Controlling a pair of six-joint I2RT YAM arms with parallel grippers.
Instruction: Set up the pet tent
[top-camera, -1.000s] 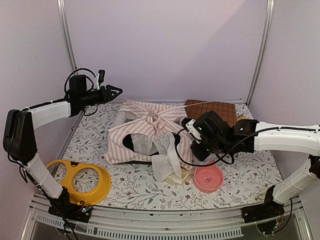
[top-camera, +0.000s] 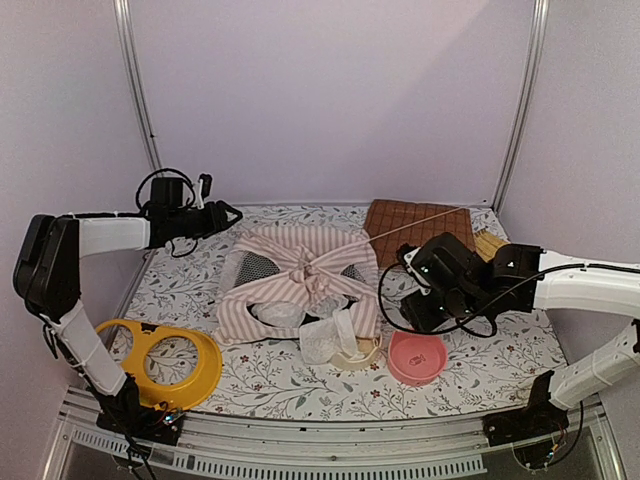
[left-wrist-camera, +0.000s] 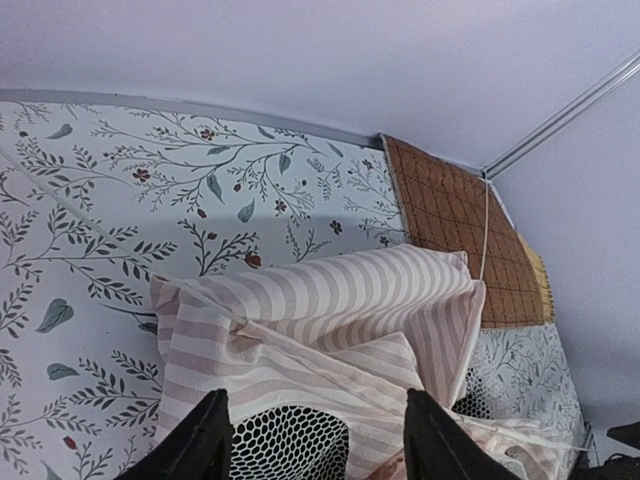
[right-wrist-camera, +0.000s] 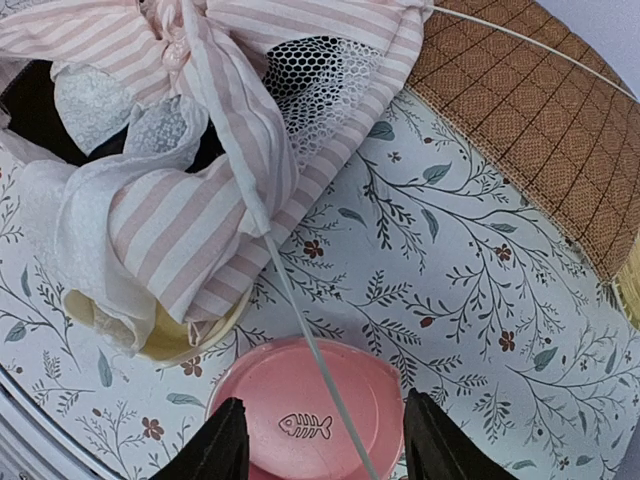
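The pet tent (top-camera: 290, 290) lies collapsed at the table's middle, a pile of pink striped fabric with black mesh panels and pale poles; one pole (top-camera: 420, 220) sticks out toward the back right, and another crosses the right wrist view. My left gripper (top-camera: 222, 214) hangs above and left of the tent, open with nothing between its fingers; in the left wrist view the striped fabric (left-wrist-camera: 310, 300) is below it. My right gripper (top-camera: 425, 310) is open over the tent's front right side, above the pink bowl (right-wrist-camera: 270, 410) and a pole end (right-wrist-camera: 330, 380).
A brown quilted mat (top-camera: 400, 220) lies at the back right with a yellow piece behind my right arm. A yellow ring-shaped plastic piece (top-camera: 190, 375) is at the front left. White walls enclose the table on three sides.
My left gripper has moved down, and my right gripper has shifted rightward and down. The tent fabric has sagged lower, with its top edge nearer the front, and the pole at back right has tilted.
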